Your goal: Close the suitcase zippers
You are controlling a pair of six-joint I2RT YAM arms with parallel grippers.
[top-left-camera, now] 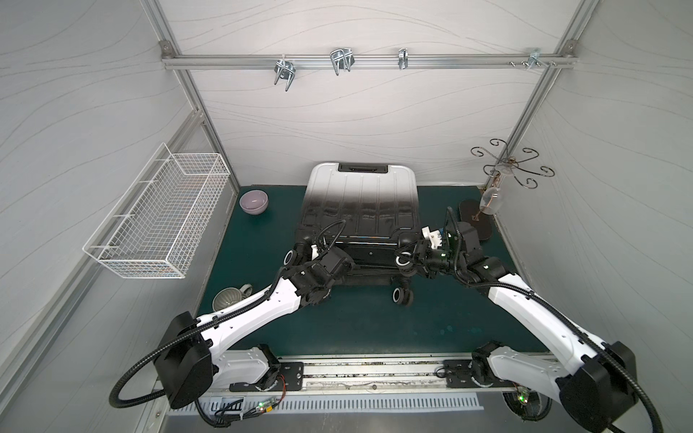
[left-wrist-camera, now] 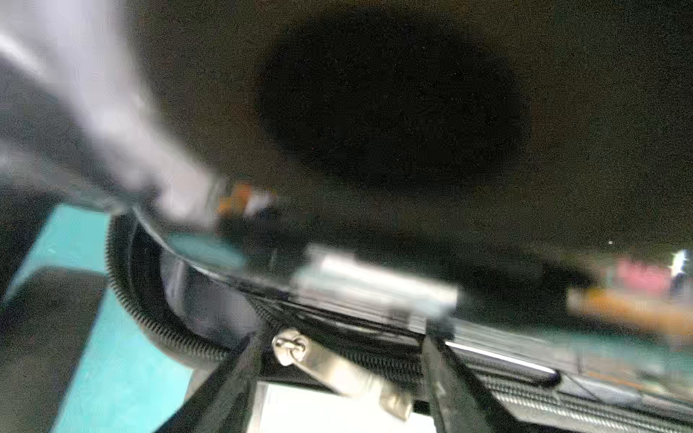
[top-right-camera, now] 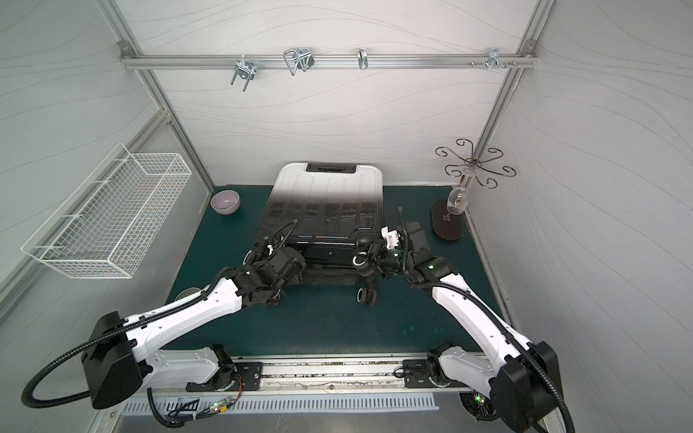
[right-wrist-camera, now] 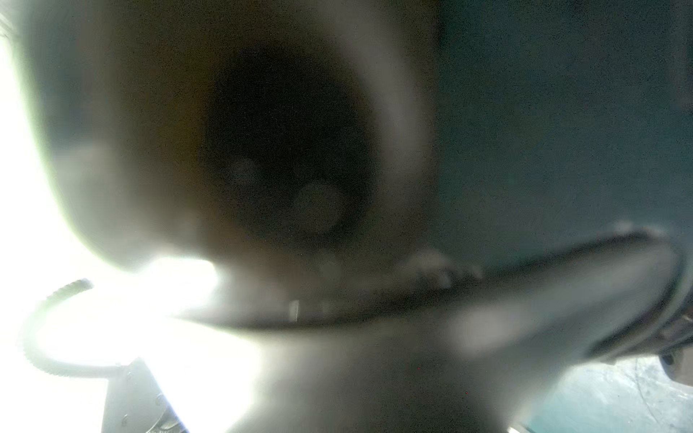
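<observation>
The suitcase (top-left-camera: 358, 205), silver-white fading to black, lies with its wheeled end toward me in both top views. In the left wrist view a silver zipper pull (left-wrist-camera: 339, 373) sits between the parted fingers of my left gripper, with a gap on its right. Left of it the zipper track (left-wrist-camera: 140, 321) curves open around the corner, and the inner lining shows. At the right front corner my right gripper (top-left-camera: 413, 259) appears shut on the suitcase wheel (top-left-camera: 402, 259). The right wrist view is blurred and overexposed, and its fingers cannot be made out.
Another wheel (top-left-camera: 397, 295) juts out at the front. A purple bowl (top-left-camera: 253, 202) and a grey cup (top-left-camera: 228, 298) stand on the left; a wire basket (top-left-camera: 162, 216) hangs beyond. A dark oval board (top-right-camera: 446, 220) lies at the right. The front table strip is clear.
</observation>
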